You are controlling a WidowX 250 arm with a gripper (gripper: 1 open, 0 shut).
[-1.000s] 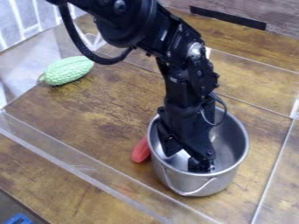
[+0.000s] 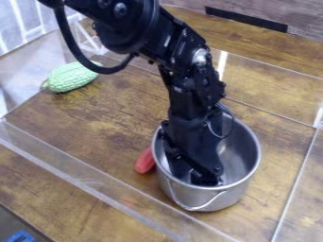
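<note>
My black gripper [image 2: 192,161] is lowered inside a steel pot [image 2: 225,194] with a wire handle, at the right of the camera view. Its fingers are mostly hidden in the dark interior, so their spacing and anything between them cannot be made out. A red object [image 2: 145,160] lies on the wooden table against the pot's left side, partly hidden by it.
A green corn-like toy [image 2: 71,77] lies at the upper left near a clear plastic wall. Bare wooden table [image 2: 82,132] fills the left and middle, with clear strips along the near left and the right. A small blue object sits in the bottom left corner.
The gripper has shifted a little to the left inside the pot, and the pot appears shifted slightly left too.
</note>
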